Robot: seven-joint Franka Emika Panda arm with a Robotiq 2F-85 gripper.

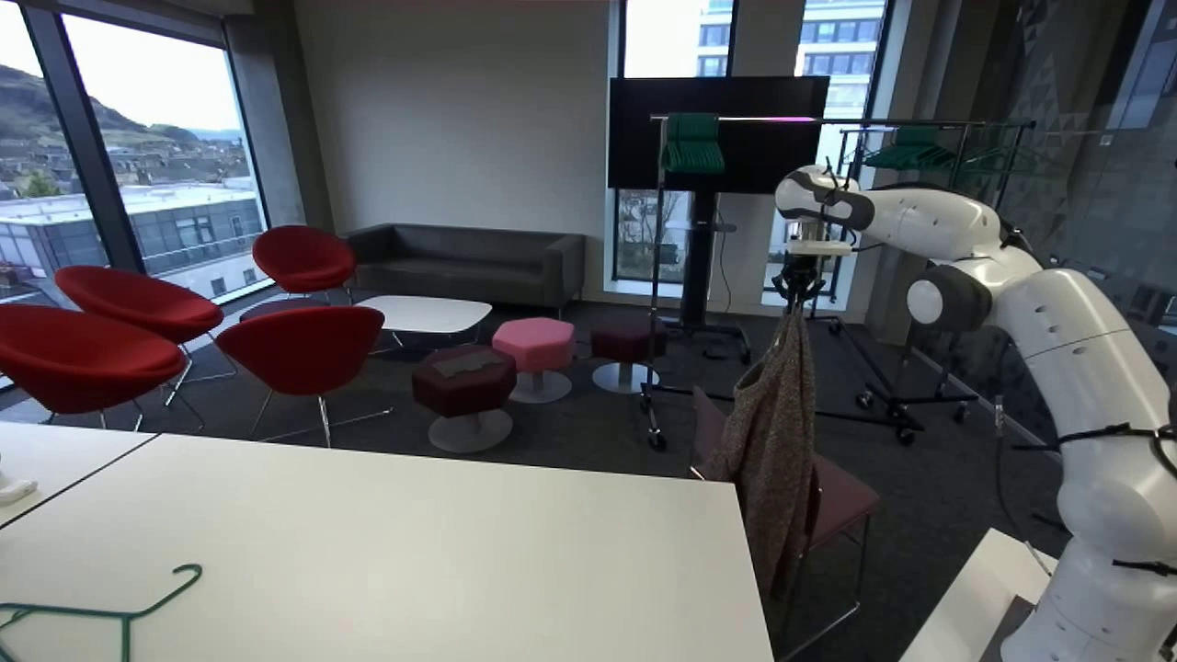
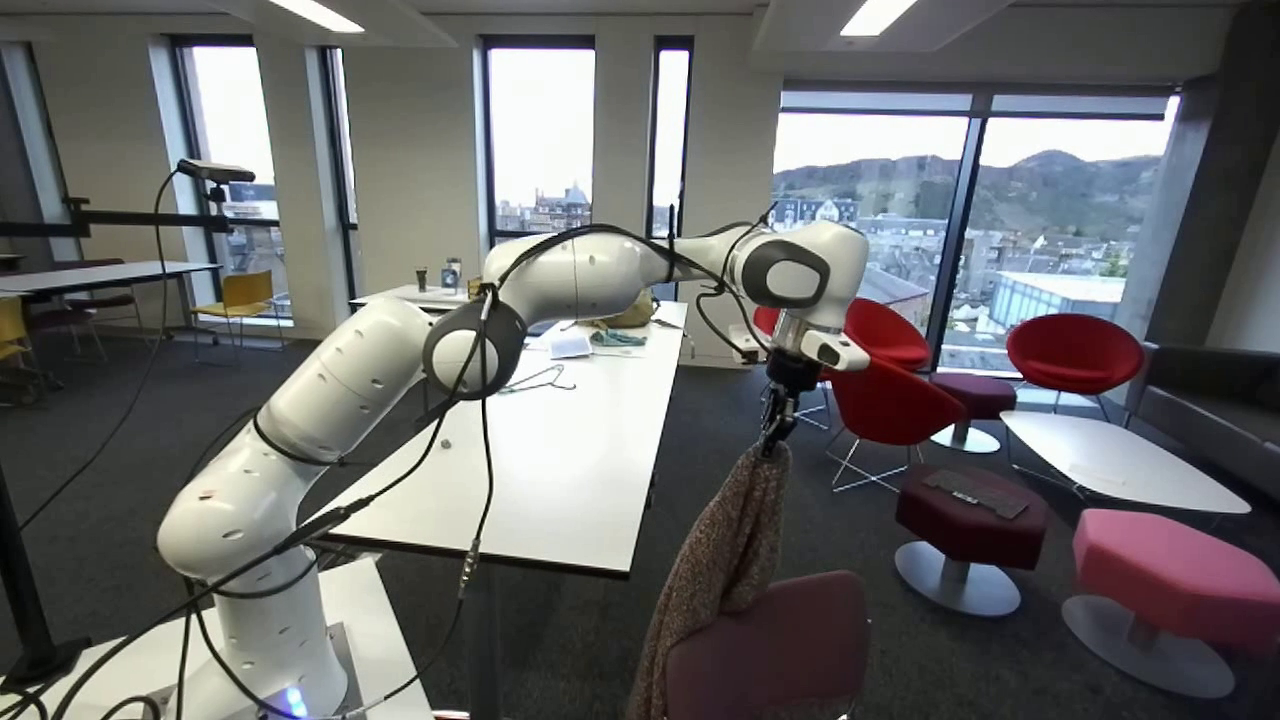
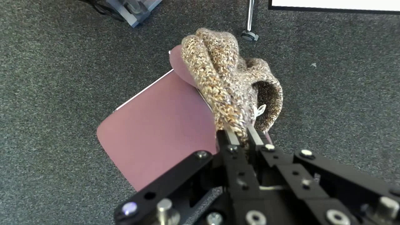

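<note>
A brown speckled knitted garment (image 1: 778, 414) hangs from my gripper (image 1: 799, 300), draped down beside and over the back of a maroon chair (image 1: 844, 502). In the wrist view my gripper is shut on the knit garment (image 3: 228, 78), which bunches up between the fingertips, with a white tag showing near a fold. Beneath it lies the chair's seat (image 3: 161, 127). From the other side, the garment (image 2: 726, 528) falls behind the chair's backrest (image 2: 774, 648); its lower end runs out of view.
A long white table (image 1: 441, 530) stands beside the chair, with a green hanger (image 1: 121, 612) on it. Behind the chair is a clothes rack (image 1: 658, 276) carrying several green hangers (image 1: 692, 143). Stools (image 1: 463, 381) and red chairs stand farther off.
</note>
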